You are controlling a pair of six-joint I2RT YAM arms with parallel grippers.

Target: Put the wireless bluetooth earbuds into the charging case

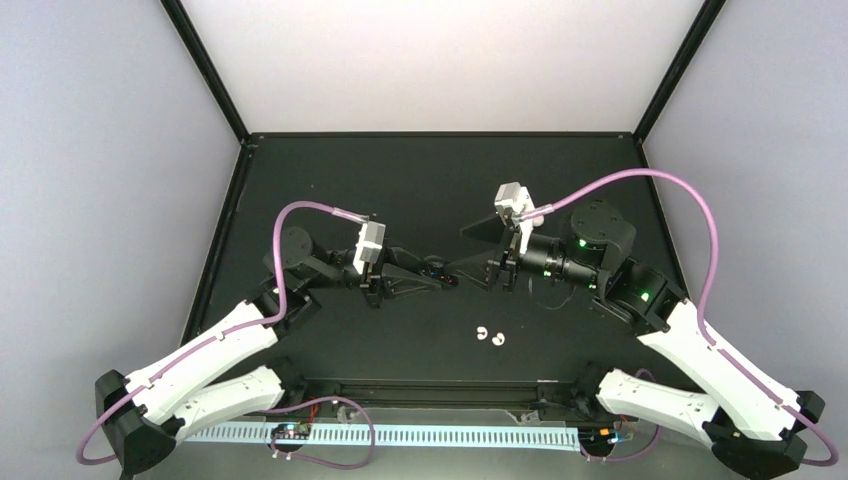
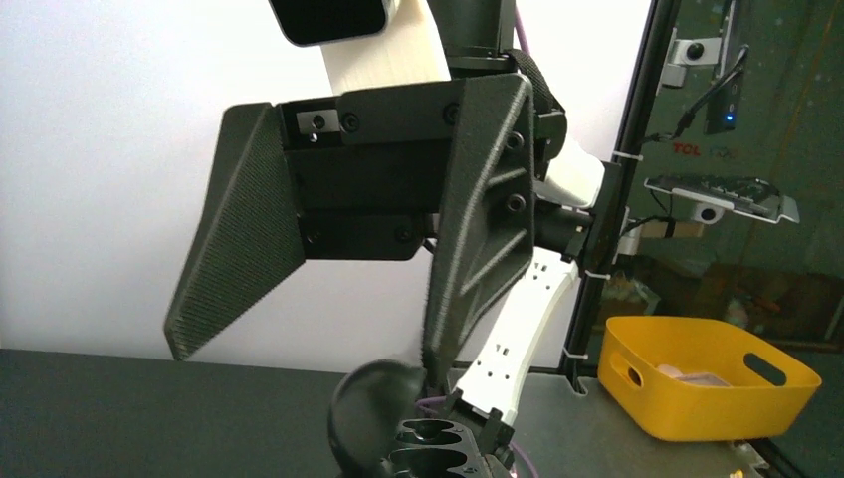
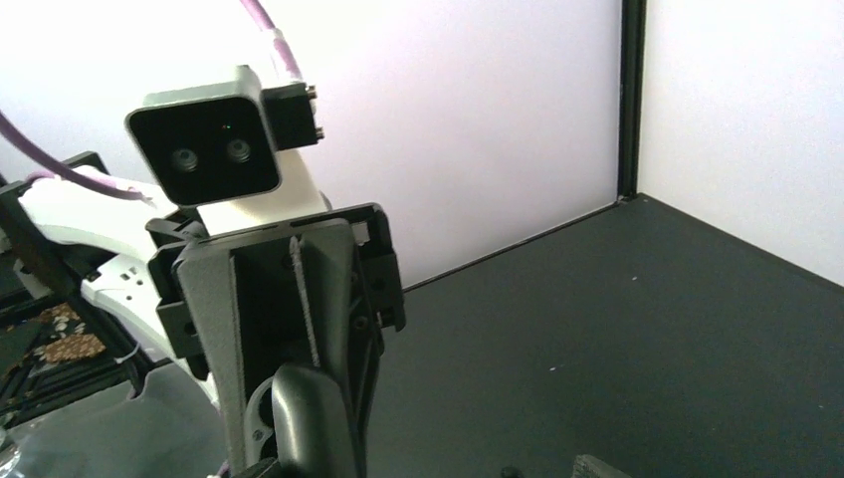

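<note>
In the top view, my left gripper [image 1: 440,277] is shut on the black charging case [image 1: 437,267], held up near the middle. The left wrist view shows the case's lid [image 2: 373,418] standing open beside its earbud wells [image 2: 428,460], which look empty. My right gripper [image 1: 456,250] is open, its fingers spread wide with nothing between them; one finger [image 2: 476,219] reaches down close to the lid. Whether it touches the lid cannot be told. Two white earbuds, the left one [image 1: 482,333] and the right one [image 1: 498,339], lie on the black table in front of the grippers.
Around the earbuds the black table [image 1: 400,345] is bare, and its far half is clear as well. Pale walls close in the sides and back. A yellow basket [image 2: 697,413] stands outside the work area.
</note>
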